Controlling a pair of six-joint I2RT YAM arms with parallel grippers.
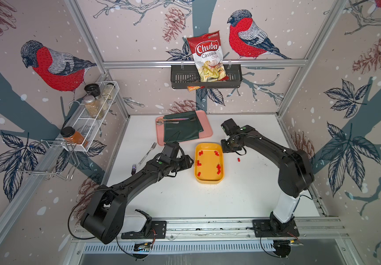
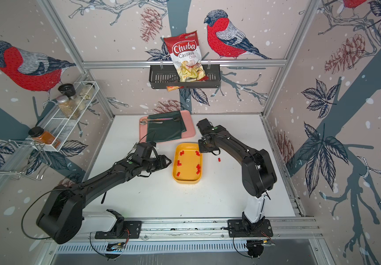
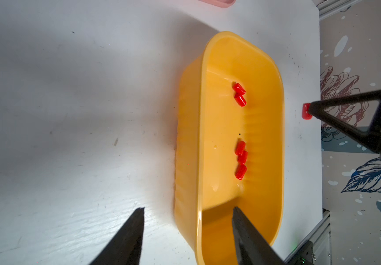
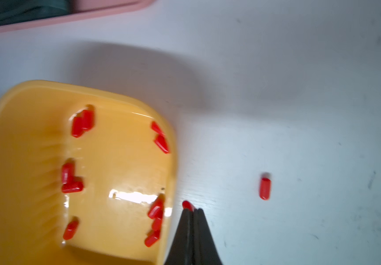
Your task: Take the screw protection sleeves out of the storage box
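Several small red sleeves lie in loose clusters on the floor of the yellow storage box. One more red sleeve rests on the white table to the right of the box. My right gripper is shut on a red sleeve, held at the fingertips above the table just outside the box's right wall. On the other side, my left gripper is open beside the box's left wall, nothing between its fingers.
A pink tray with a dark green cloth and utensils sits behind the box. Forks lie to the left. The table right of the box is mostly bare.
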